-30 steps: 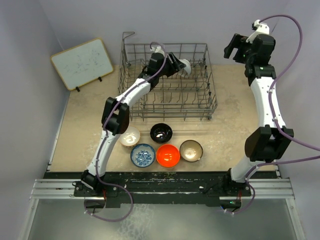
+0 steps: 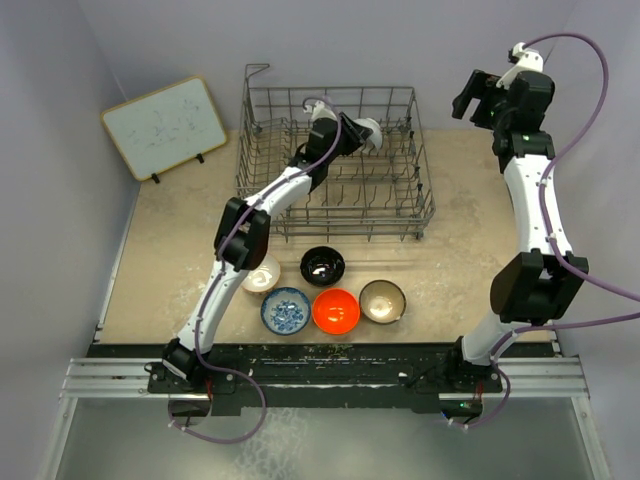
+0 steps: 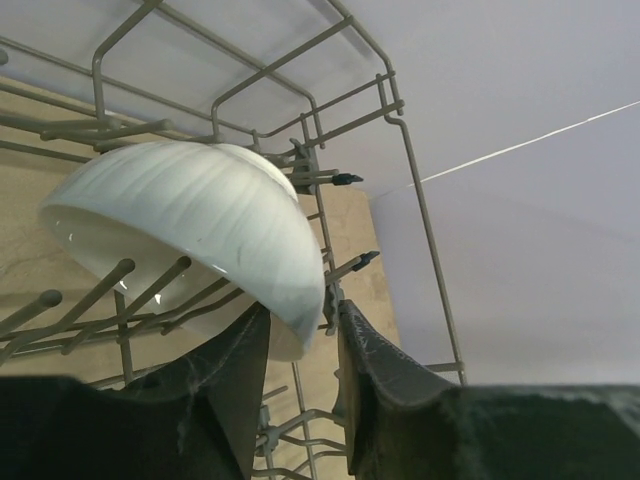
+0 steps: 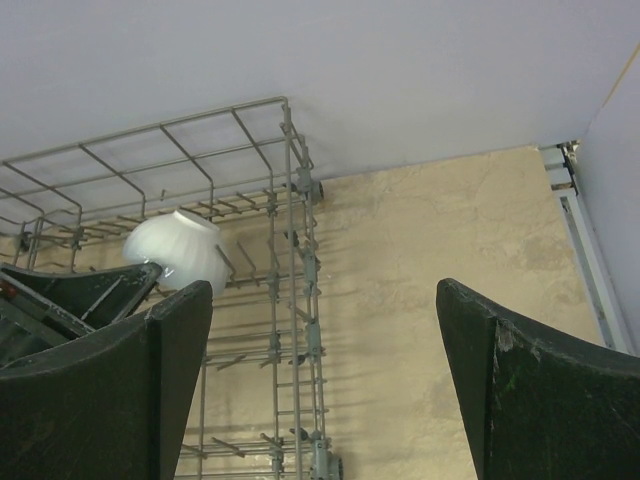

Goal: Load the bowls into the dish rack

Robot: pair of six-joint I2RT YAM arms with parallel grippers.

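A white bowl [image 3: 210, 205] stands tilted on edge among the tines of the dish rack [image 2: 414, 160], near its back right. My left gripper is at the bowl's lower rim, its fingers slightly parted; whether the rim is between them is unclear. My right gripper [image 2: 475, 95] hangs open over the counter right of the rack, with nothing between its fingers. In front of the rack lie a white bowl [image 2: 259, 277], a black bowl [image 2: 322, 267], a blue patterned bowl [image 2: 286, 312], an orange bowl [image 2: 336, 312] and a tan bowl [image 2: 382, 303].
A whiteboard [image 2: 164, 127] stands at the back left. The counter [image 4: 500, 220] right of the rack is clear, as is the area left of it in front of the whiteboard. Walls bound the back and sides.
My left gripper has shifted slightly right, and its fingers appear closer together in the top view. The right arm has moved very slightly to the right.
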